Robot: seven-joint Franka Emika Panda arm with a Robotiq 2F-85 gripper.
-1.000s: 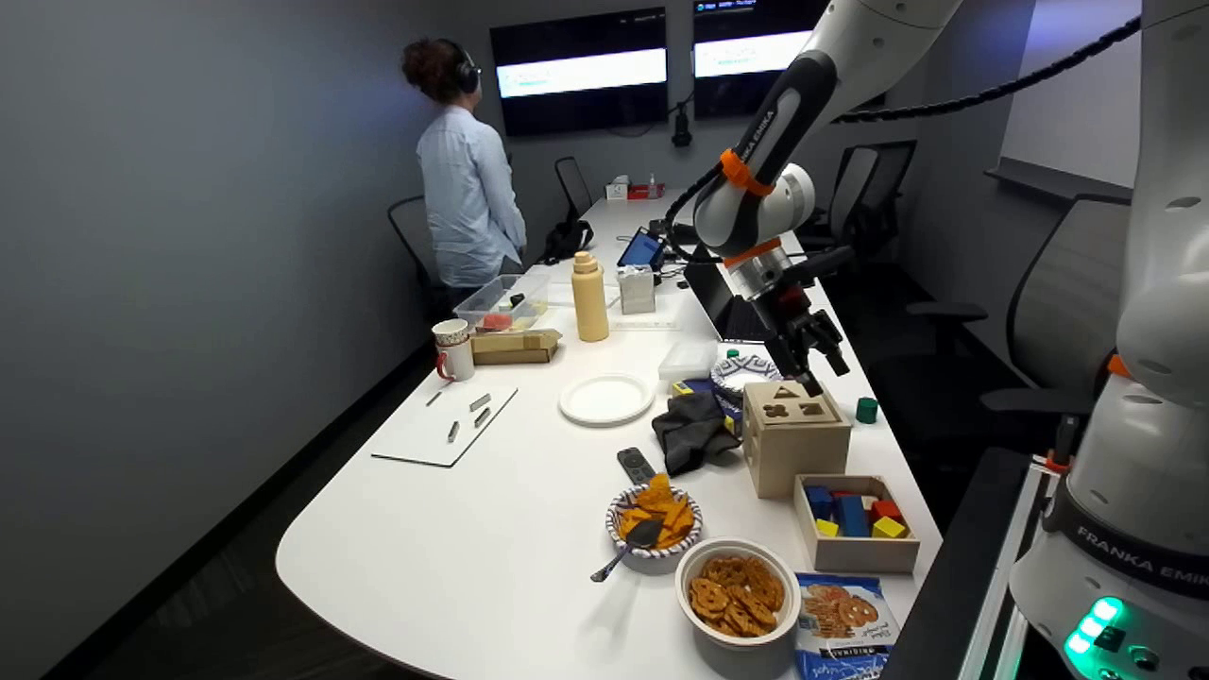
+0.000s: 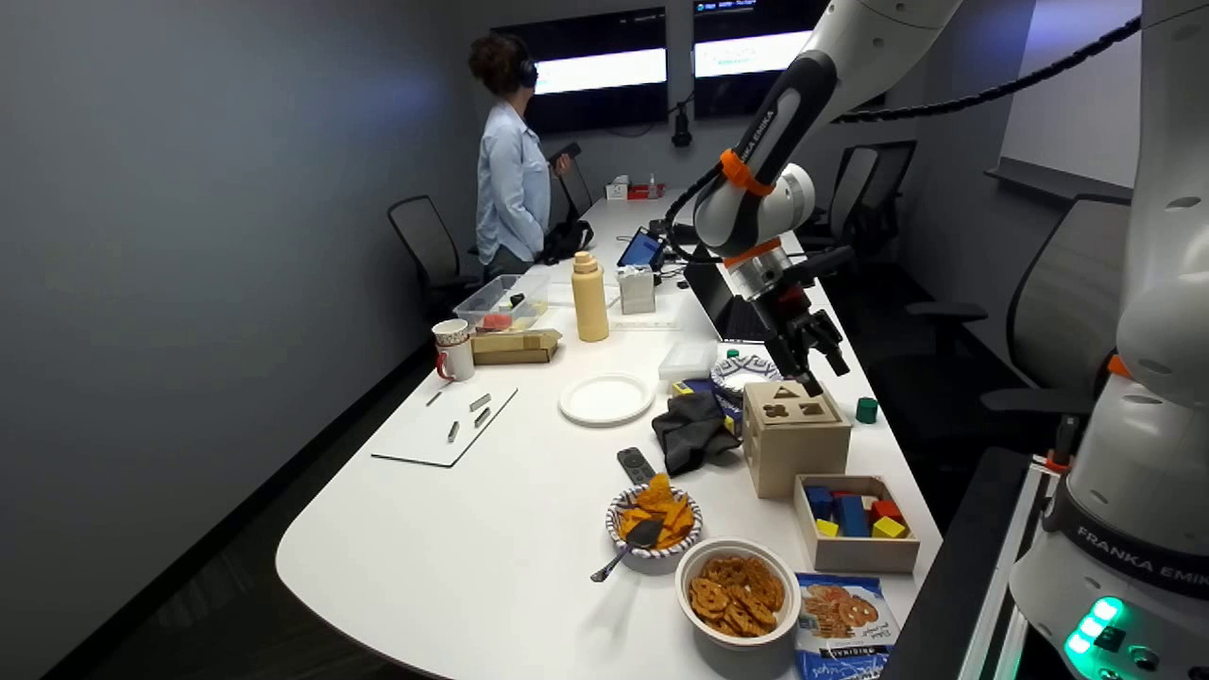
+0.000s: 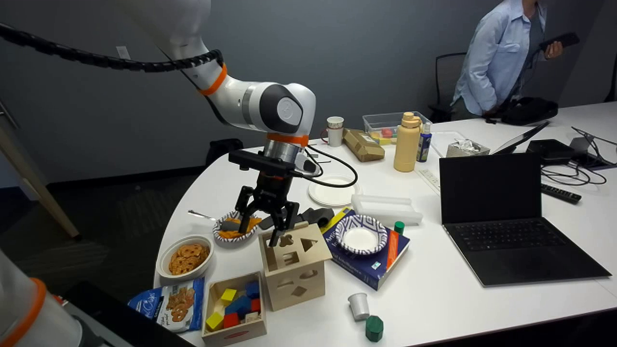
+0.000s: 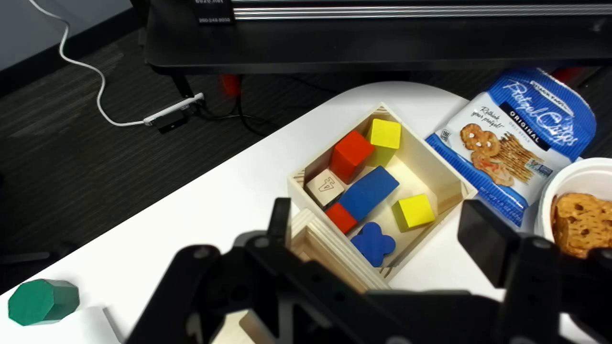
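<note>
My gripper (image 3: 260, 236) hangs above the wooden shape-sorter box (image 3: 299, 276), its fingers spread wide with nothing between them. Beside the sorter sits an open wooden tray (image 4: 445, 220) of coloured blocks. Inside it the wrist view shows a red block (image 4: 351, 154), yellow blocks, a long blue block (image 4: 368, 191), a blue flower-shaped block (image 4: 373, 243) and a pale block with a printed figure (image 4: 325, 186). A green block (image 3: 374, 327) stands on the table on the sorter's other side, near a small pale cup (image 3: 358, 306). The gripper's body hides much of the sorter in the wrist view.
A pretzel bag (image 2: 844, 625), a pretzel bowl (image 2: 738, 593) and a bowl of orange chips (image 2: 655, 520) crowd the near end. Behind the sorter lie a blue book (image 3: 370, 272) bearing a patterned bowl, and a laptop (image 3: 523, 248). The table's left part is mostly clear.
The person at the back has shifted to the right and now shows a dark device in hand. My arm, the gripper and the tabletop things look unmoved.
</note>
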